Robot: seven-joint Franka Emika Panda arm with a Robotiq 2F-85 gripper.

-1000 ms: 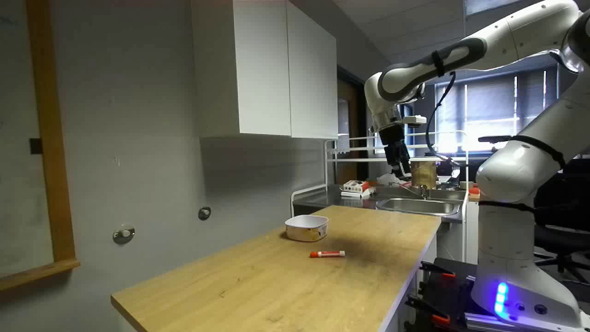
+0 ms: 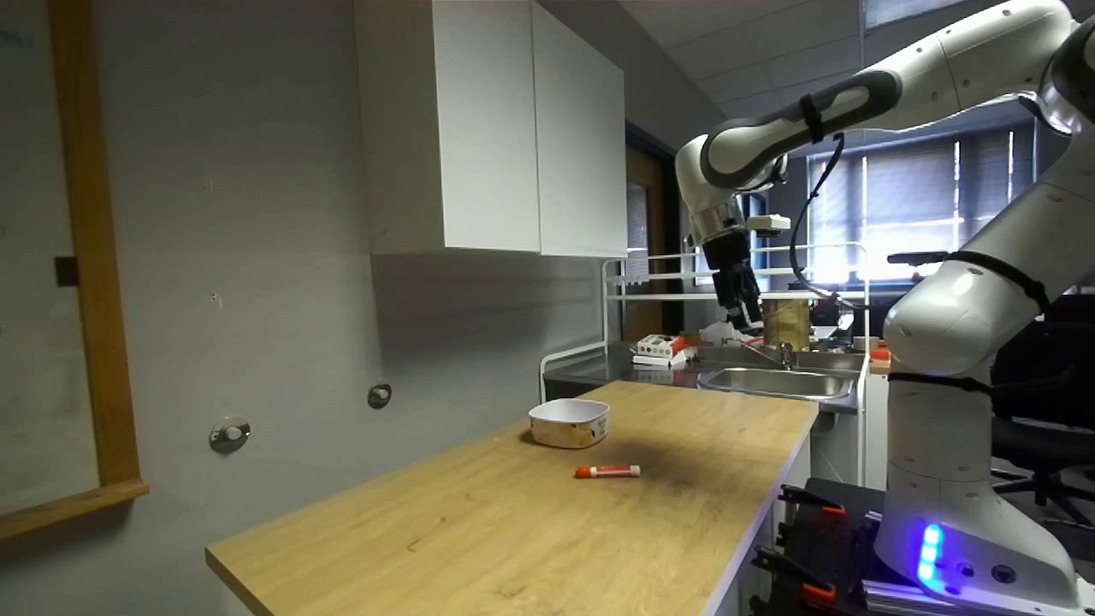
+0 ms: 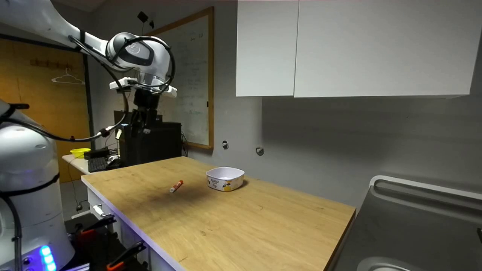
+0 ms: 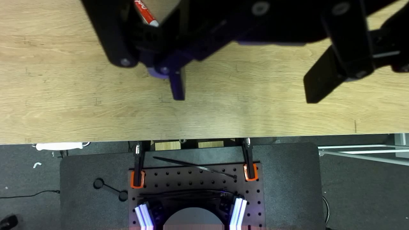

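A red and white marker (image 2: 607, 471) lies on the wooden counter (image 2: 462, 534). In the wrist view, part of the marker (image 4: 146, 13) shows at the top, its upper end cut off by the frame. Behind it, towards the wall, a white bowl (image 2: 570, 423) with a printed pattern stands upright; exterior view 2 also has the bowl (image 3: 224, 179) beside the marker (image 3: 176, 186). High above the counter hangs my gripper, clear of both things. Its two fingertips are wide apart, with only bare counter visible between them.
White cabinets (image 3: 361, 49) hang on the wall above the counter. A sink (image 2: 775, 383) and a white rack (image 2: 864, 339) lie past one end. Black clamps (image 4: 139, 164) sit at the counter's robot-side edge. Much of the counter is bare.
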